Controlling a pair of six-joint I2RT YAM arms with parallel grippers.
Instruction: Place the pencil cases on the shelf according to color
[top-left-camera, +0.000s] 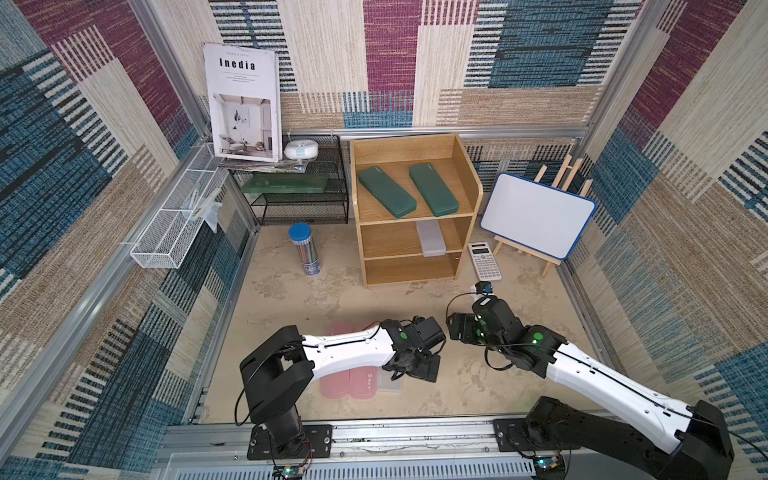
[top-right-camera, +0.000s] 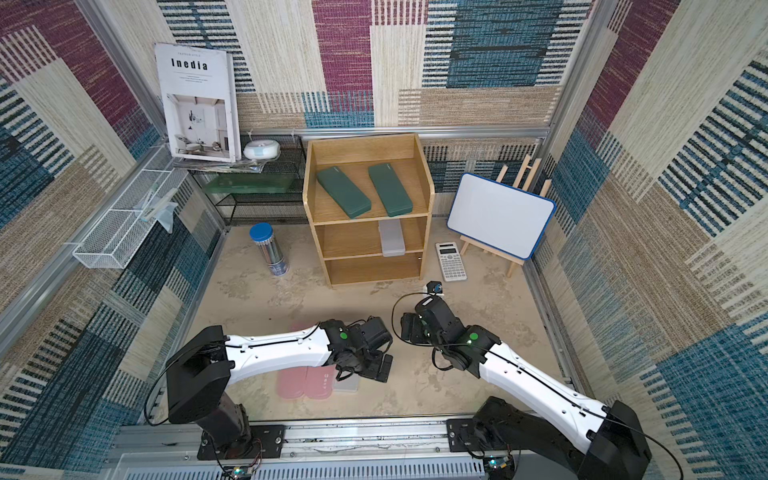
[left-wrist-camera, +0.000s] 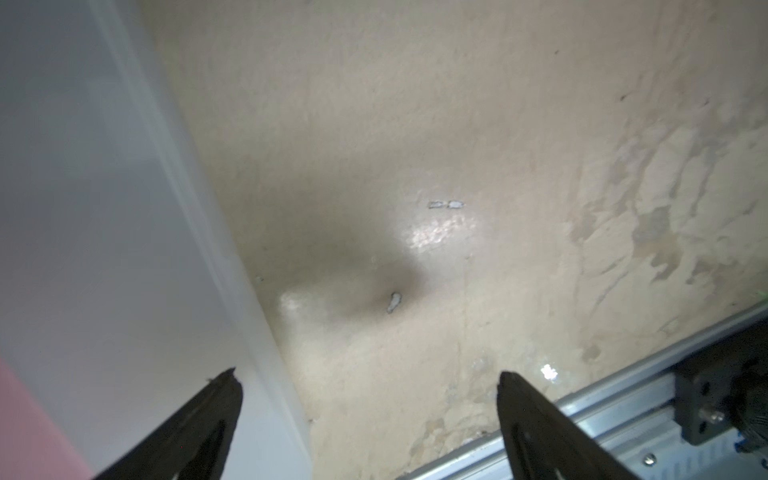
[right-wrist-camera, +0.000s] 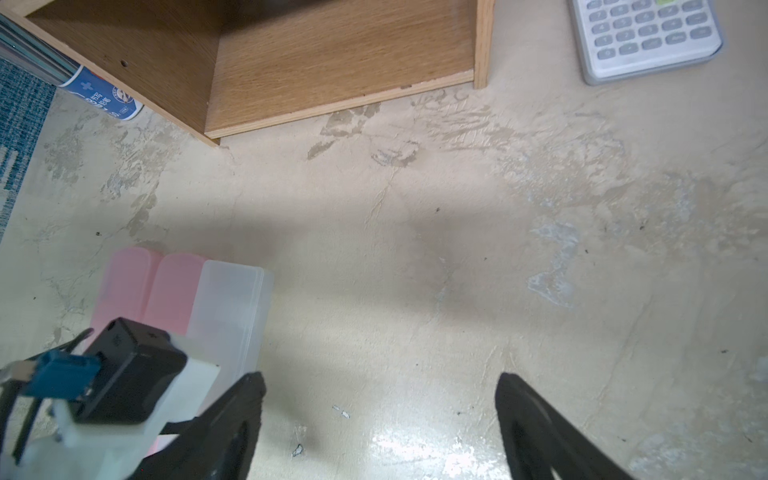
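Two pink pencil cases (top-left-camera: 334, 388) (right-wrist-camera: 174, 292) and a translucent white one (right-wrist-camera: 228, 300) lie side by side on the table, partly hidden by my left arm. In the left wrist view the white case (left-wrist-camera: 120, 216) fills the left side, with one finger (left-wrist-camera: 184, 436) over it. My left gripper (top-left-camera: 425, 369) is open, its gap mostly over bare table. My right gripper (top-left-camera: 461, 326) stands open and empty in front of the wooden shelf (top-left-camera: 412, 146). Two green cases (top-left-camera: 387, 192) (top-left-camera: 434, 189) rest on its top level; a whitish case (top-left-camera: 431, 238) is on the middle level. The visible bottom level looks bare.
A calculator (top-left-camera: 485, 261) and a whiteboard on an easel (top-left-camera: 537, 216) stand right of the shelf. Left of it are a blue-lidded canister (top-left-camera: 304, 248) and a black wire rack (top-left-camera: 336, 188). Both grippers are fairly close together; the front right-hand tabletop is clear.
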